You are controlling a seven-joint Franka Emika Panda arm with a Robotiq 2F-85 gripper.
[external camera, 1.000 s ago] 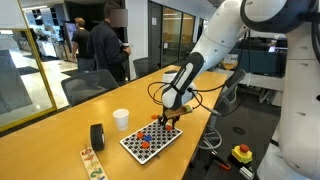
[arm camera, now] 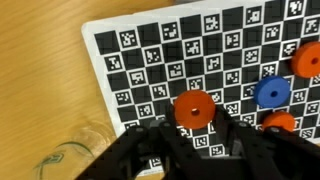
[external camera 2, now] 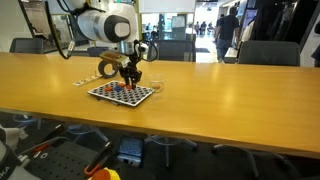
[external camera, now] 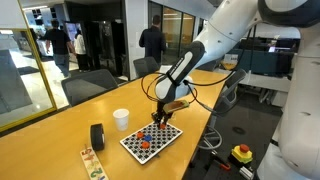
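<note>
A black-and-white patterned board (arm camera: 110,40) lies on the wooden table. My gripper, seen over the board in the wrist view, is shut on an orange disc (arm camera: 194,108), whose round face shows between the dark fingertips. Towards the right side of that view rest a blue disc (arm camera: 271,92) and two more orange discs, one upper (arm camera: 307,60) and one lower (arm camera: 280,121). In exterior view 1 the gripper (external camera: 162,121) is over the board's far right part; the gap beneath it is too small to judge.
A clear glass (arm camera: 78,150) stands beside the board. In exterior view 1, a white cup (external camera: 121,119), a black object (external camera: 97,137) and a strip-like item (external camera: 93,164) occupy the table left of the board. Farther left, the tabletop is bare.
In exterior view 1 my gripper has shifted slightly up and left in the image. The board and the things beside it look unmoved. People in the background have moved.
</note>
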